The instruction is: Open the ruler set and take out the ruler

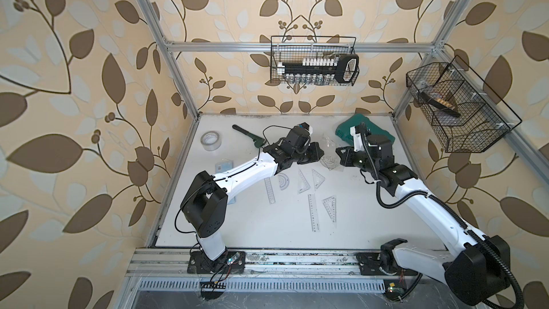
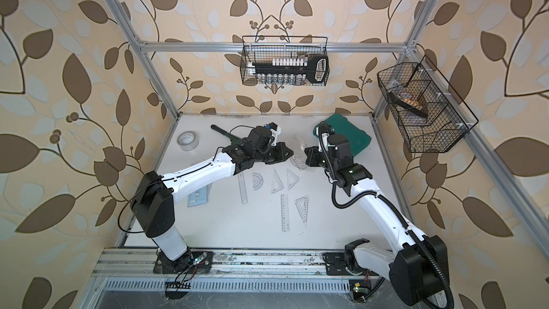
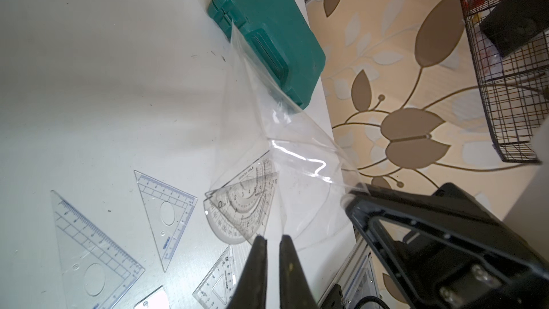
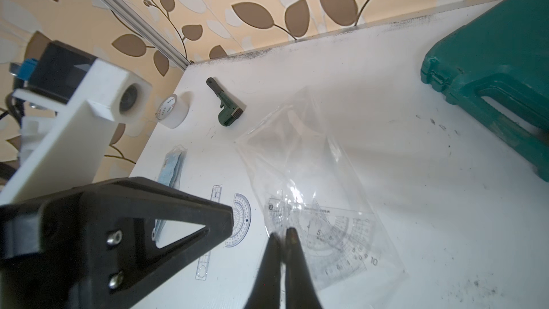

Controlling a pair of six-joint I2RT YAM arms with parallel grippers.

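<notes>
A clear bag [image 3: 286,137] hangs between my grippers, with protractor and triangle pieces [image 3: 240,200] showing at or through it. In the right wrist view my right gripper is shut on the bag's near part, which stretches away from it toward the back. My left gripper faces it, its two fingers a little apart with nothing clearly between them. Loose on the table lie triangles [image 3: 165,211], a straight ruler [image 1: 313,213] and a protractor [image 4: 240,220].
A green case [image 4: 491,68] sits at the back right. A tape roll [image 1: 210,139], a green tool [image 1: 248,135] and a blue packet [image 2: 197,194] are on the left. Wire baskets [image 1: 314,63] hang on the walls. The front of the table is mostly clear.
</notes>
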